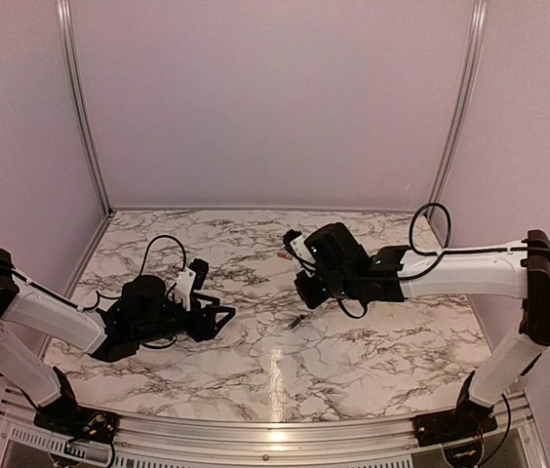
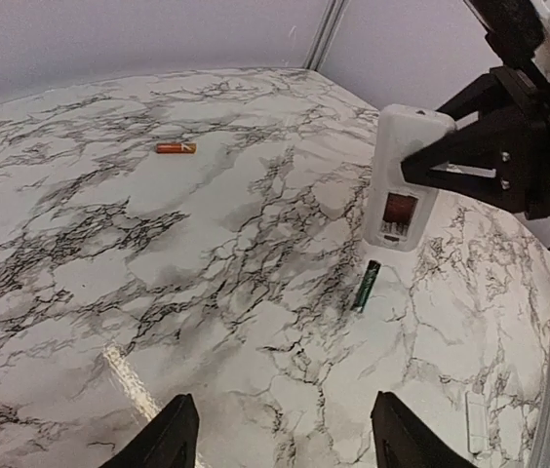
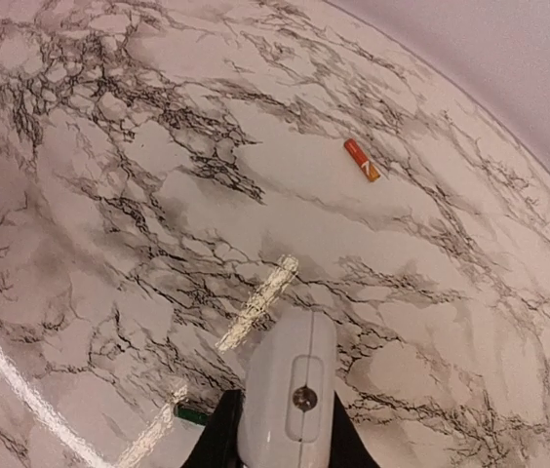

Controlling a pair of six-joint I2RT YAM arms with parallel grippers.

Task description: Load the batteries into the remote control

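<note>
My right gripper [image 1: 304,283] is shut on the white remote control [image 2: 392,175], held above the table; its lower part shows a dark compartment in the left wrist view, and its white casing [image 3: 285,385] fills the bottom of the right wrist view. A dark green battery [image 2: 366,286] lies on the table beneath it. An orange battery [image 2: 176,148] lies farther back. My left gripper is open at the left, low over the table, nothing between its fingers.
A small pale flat piece [image 2: 476,421] lies at the front right of the left wrist view. The marble table [image 1: 207,380] is otherwise mostly clear, bounded by walls and metal rails.
</note>
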